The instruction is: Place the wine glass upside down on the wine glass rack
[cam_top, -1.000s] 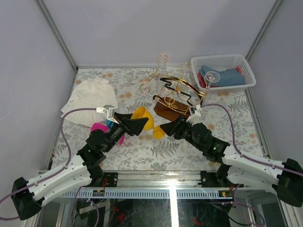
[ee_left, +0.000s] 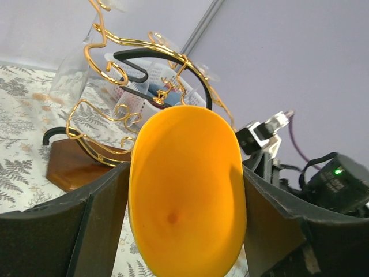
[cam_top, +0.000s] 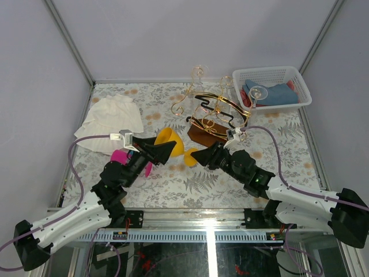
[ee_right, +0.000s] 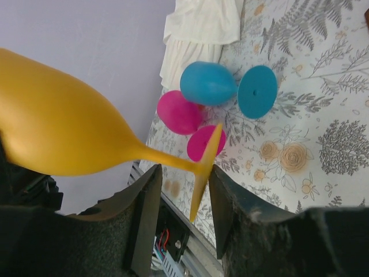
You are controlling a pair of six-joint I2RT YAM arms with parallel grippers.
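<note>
A yellow wine glass [cam_top: 167,137] is held in the air by my left gripper [cam_top: 164,151], which is shut on its bowl. In the left wrist view the bowl's open mouth [ee_left: 187,190] faces the camera, a finger on either side. Its thin foot [ee_right: 207,167] lies between the fingertips of my right gripper, close to one finger, with a gap to the other. That right gripper is part open. The gold wire glass rack [cam_top: 222,107], on a brown wooden base [cam_top: 203,137], stands behind and right of the glass.
Clear glasses hang on the rack, one at its right end [cam_top: 258,95]. A white basket [cam_top: 305,95] with cloths stands back right. A blue glass [ee_right: 207,83] and a pink glass [ee_right: 179,112] lie by a white cloth [cam_top: 112,121] on the left.
The yellow glass and my left gripper have shifted slightly left over the last second. My right gripper has followed a little to the left, staying at the foot.
</note>
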